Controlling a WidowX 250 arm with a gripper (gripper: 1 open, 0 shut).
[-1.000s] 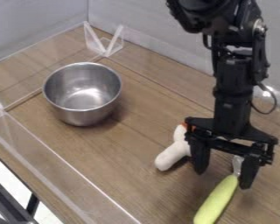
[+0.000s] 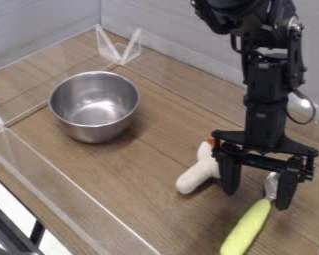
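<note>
My black gripper (image 2: 259,177) is low on the right of the camera view, its two fingers apart. Under and beside it lie a white object (image 2: 197,173) with some orange at its upper end, left of the fingers, and a long pale yellow-green object (image 2: 246,229) pointing toward the front. A small silvery piece at the yellow object's upper end shows between the fingers; I cannot tell whether it is touched. A steel bowl (image 2: 93,91) stands at the left.
The wooden tabletop (image 2: 123,179) is clear at the left front and middle. Pale walls border the back and left, with white angled pieces at the back left. Something white sits behind the arm at right.
The gripper has shifted slightly to the right, and its fingers appear a little differently angled. The objects on the table look unmoved.
</note>
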